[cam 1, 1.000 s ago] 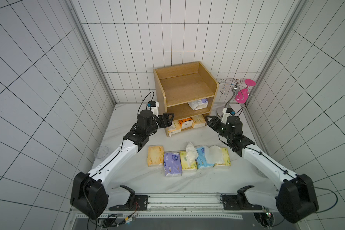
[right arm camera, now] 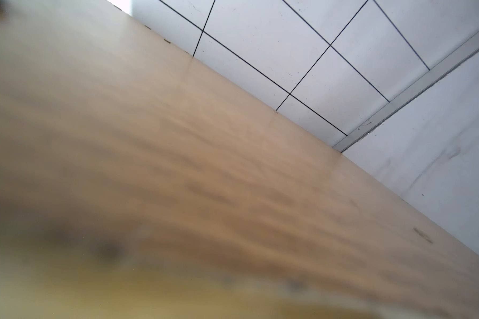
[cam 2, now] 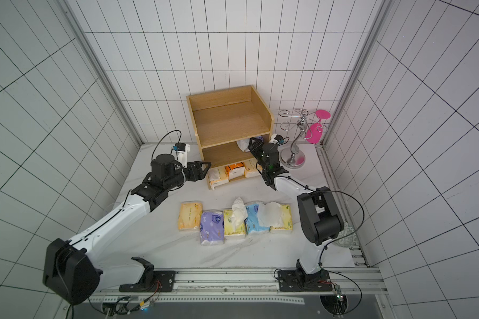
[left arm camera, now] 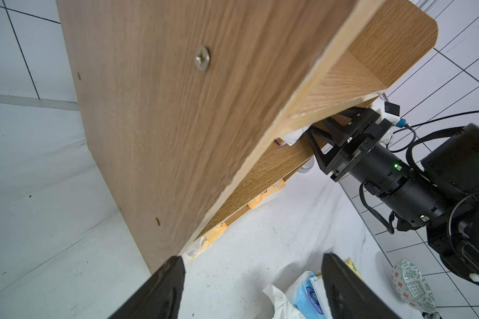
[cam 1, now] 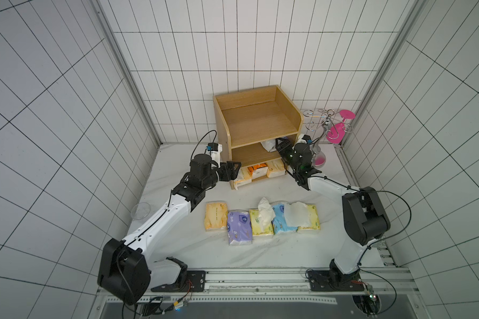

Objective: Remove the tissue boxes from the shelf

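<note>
A wooden shelf [cam 1: 258, 123] stands at the back, its top compartment empty. In the middle compartment, toward the right, lies a white and purple tissue pack [cam 1: 268, 145], partly covered by my right gripper [cam 1: 283, 147]. That gripper reaches open into the compartment's front; the left wrist view shows its spread fingers [left arm camera: 324, 154] by the pack. Wood fills most of the right wrist view. The bottom compartment holds an orange-white pack [cam 1: 258, 170], a pale pack [cam 1: 275, 168] and another pack [cam 1: 243, 177]. My left gripper, fingers apart and empty, is at the shelf's left front edge.
Several tissue packs lie in a row on the table, from an orange pack [cam 1: 216, 215] to a purple pack [cam 1: 239, 227] and a blue pack [cam 1: 283, 218]. A metal rack [cam 1: 327, 119] and a pink object [cam 1: 340, 127] stand right of the shelf.
My right arm has moved back and left, from beside the shelf's right edge into the front of the middle compartment. The left arm has barely moved, and the packs look unmoved.
</note>
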